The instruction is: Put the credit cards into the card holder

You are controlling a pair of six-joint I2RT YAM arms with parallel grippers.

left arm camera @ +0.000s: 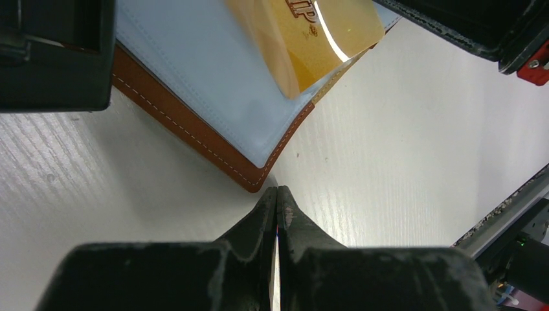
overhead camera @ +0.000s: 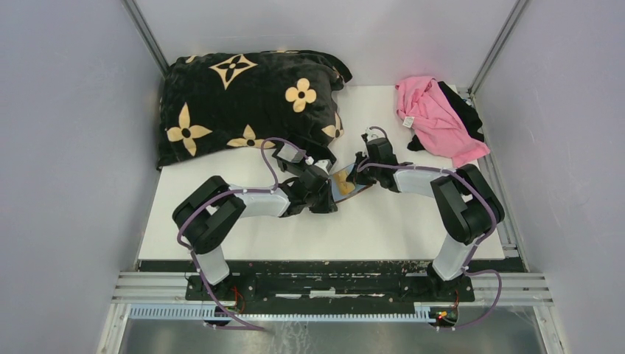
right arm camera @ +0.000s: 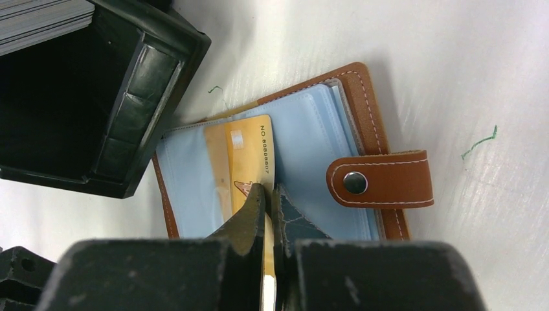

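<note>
The card holder (overhead camera: 358, 191) lies open on the table, with brown stitched edges and pale blue sleeves (right arm camera: 311, 129). A gold card (right arm camera: 249, 146) rests on the sleeve page; its left part looks duller, as if under the clear sleeve. My right gripper is shut, its fingertips at the card's right edge; whether they pinch it is unclear. Just off the brown corner (left arm camera: 252, 178) of the holder, my left gripper is shut.
A black box (right arm camera: 158, 97) holding a stack of cards (right arm camera: 42, 26) stands close to the holder's side. Behind is a dark patterned cushion (overhead camera: 243, 103); a pink cloth (overhead camera: 435, 122) lies at the back right. The table's front is clear.
</note>
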